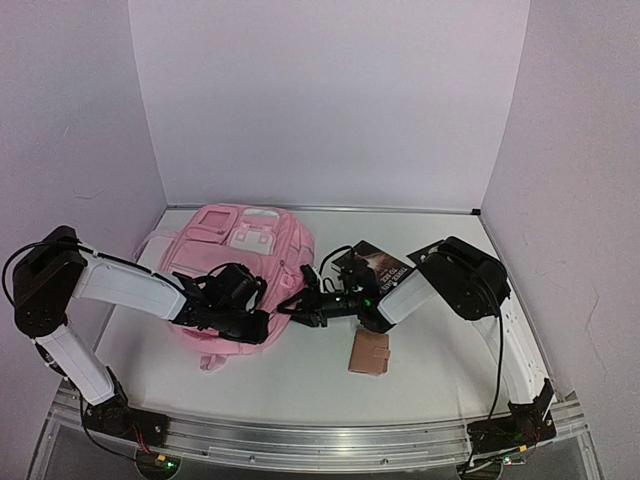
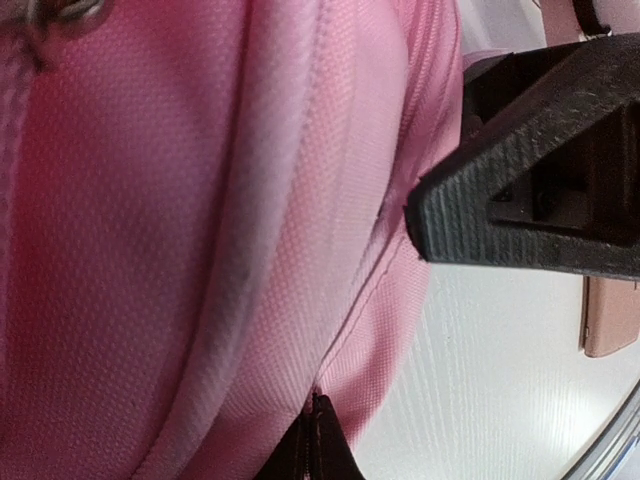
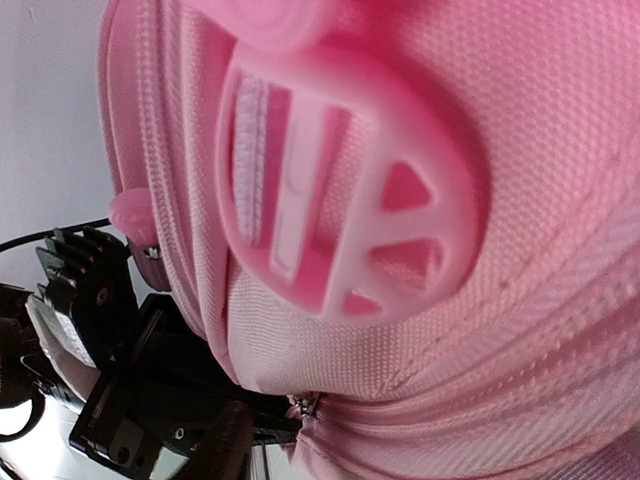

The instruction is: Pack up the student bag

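The pink backpack (image 1: 235, 240) lies at the left of the table. At its lower right edge, my left gripper (image 1: 266, 318) and right gripper (image 1: 284, 306) are close together. In the left wrist view, the left fingertips (image 2: 311, 420) are close together against the bag's edge, with a sliver of pink showing between them. A metal zipper slider (image 3: 306, 403) shows right by the left gripper's tip in the right wrist view. The right gripper's black finger (image 2: 480, 190) touches the pink fabric; its other finger is not clear, so its opening cannot be judged.
A dark book (image 1: 380, 265) lies partly under the right arm. A brown notebook (image 1: 369, 352) rests in front of that arm. A pink oval buckle (image 3: 350, 190) sits on the bag. The table's front right is clear.
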